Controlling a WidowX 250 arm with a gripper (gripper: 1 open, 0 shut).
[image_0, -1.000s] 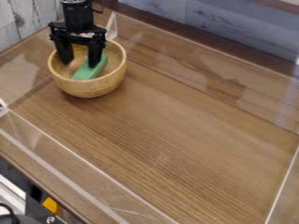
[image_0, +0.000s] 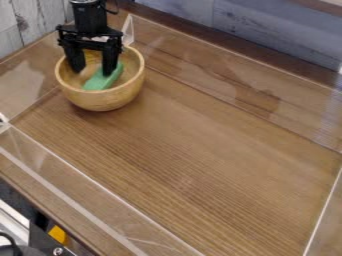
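Observation:
A wooden bowl (image_0: 104, 100) sits at the upper left of the table. Inside it lies a long green object (image_0: 102, 82). My black gripper (image_0: 91, 60) comes down from the top over the bowl's back part, its fingers around or just beside the green object. Whether the fingers hold it is too small to tell.
The wooden table (image_0: 201, 160) is clear across the middle and right. A pale wall runs along the back, with a white object just behind the bowl. At the lower left edge are dark parts and a small yellow item (image_0: 58, 234).
My gripper has shifted very slightly.

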